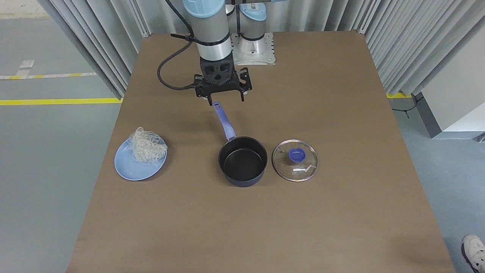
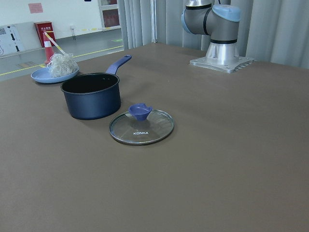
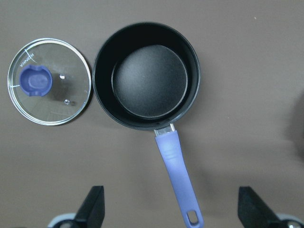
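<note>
A dark saucepan (image 1: 243,161) with a lilac handle (image 1: 225,119) sits mid-table, its handle pointing toward the robot. Beside it lies a glass lid (image 1: 295,170) with a blue knob (image 1: 296,154), also seen in the left view. A blue plate (image 1: 130,170) holds a white noodle-like tangle (image 1: 146,145). My gripper (image 1: 226,98) is above and behind the handle's end in the front view. In the wrist view its two fingers stand wide open on either side of the handle's end, with nothing between them at their height.
The robot base (image 1: 255,56) is at the back edge of the table. The near part and the right side of the brown table (image 1: 318,218) are clear. Curtains stand behind.
</note>
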